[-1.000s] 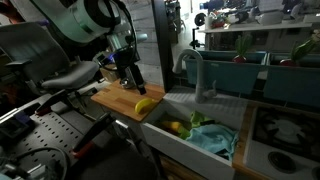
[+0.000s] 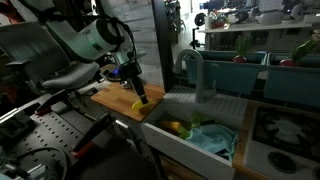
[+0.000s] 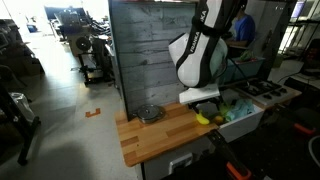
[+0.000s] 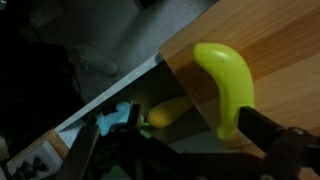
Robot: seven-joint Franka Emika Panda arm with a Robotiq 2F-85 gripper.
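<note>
On the wooden counter beside the sink lies a yellow banana-shaped object, curved and flat on the wood. My gripper is low over it in exterior view 1, partly covering it. In the wrist view the gripper is open, its fingers dark and wide apart. The yellow object's lower end reaches beside the right finger; I cannot tell whether they touch. Exterior view 2 shows the yellow object just under the gripper.
The white sink holds a blue cloth and yellow and green items. A tap rises behind it. A metal bowl sits farther along the counter, against the grey wall panel. To the right is a stove.
The gripper has come down toward the counter, closer to the yellow object, which is now partly hidden in exterior view 1. The sink's contents look unchanged.
</note>
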